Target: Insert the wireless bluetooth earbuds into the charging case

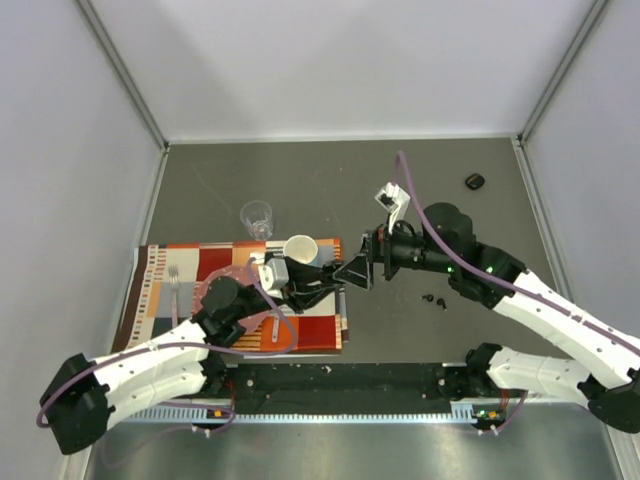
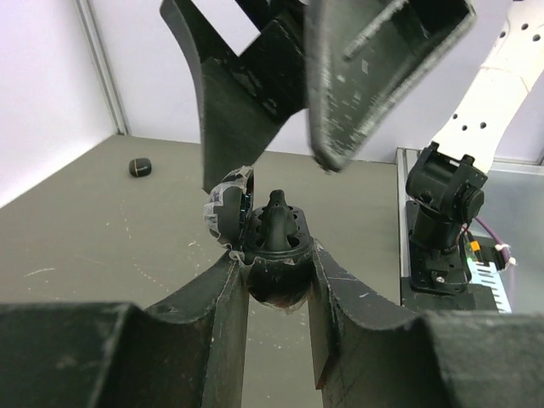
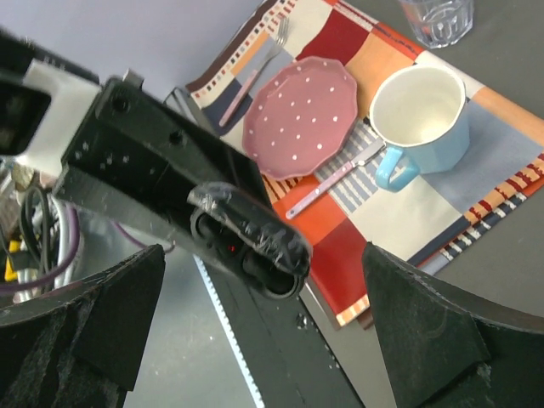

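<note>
In the left wrist view the black charging case point(image 2: 279, 270) is held upright, its lid point(image 2: 224, 209) swung open. My left gripper point(image 1: 322, 280) is shut on it. Open fingers of my right gripper point(image 1: 357, 268) are close to the case in the top view. From the right wrist, the case point(image 3: 270, 270) appears between the two spread fingers, which do not grip it. Two small dark pieces that look like earbuds point(image 1: 428, 297) lie on the table under the right arm. Whether any earbud sits inside the case, I cannot tell.
A striped placemat point(image 1: 318, 335) bears a pink plate point(image 3: 300, 116), a fork point(image 1: 174, 290) and a knife point(image 3: 334, 177). Near its back edge are a light-blue mug point(image 3: 422, 127) and a clear glass point(image 1: 257, 219). Far right lies a small black object point(image 1: 475, 181); much table around it is clear.
</note>
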